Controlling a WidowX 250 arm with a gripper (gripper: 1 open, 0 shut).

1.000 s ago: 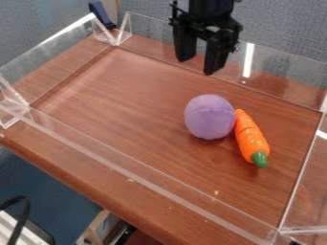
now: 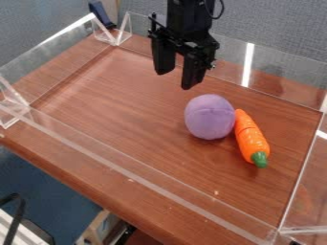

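My black gripper [image 2: 178, 69] hangs over the back middle of the wooden tray, fingers pointing down and apart, with nothing seen between them. Below and right of it a purple ball-like toy [image 2: 208, 116] sits on the wood. An orange toy carrot [image 2: 250, 136] with a green tip lies just to its right.
Clear plastic walls [image 2: 288, 88] edge the wooden surface [image 2: 109, 110]. The left and front of the surface are bare. Dark blue floor shows at the lower left, a grey wall behind.
My gripper has moved down and to the left from the upper back. The purple toy and the carrot are unmoved.
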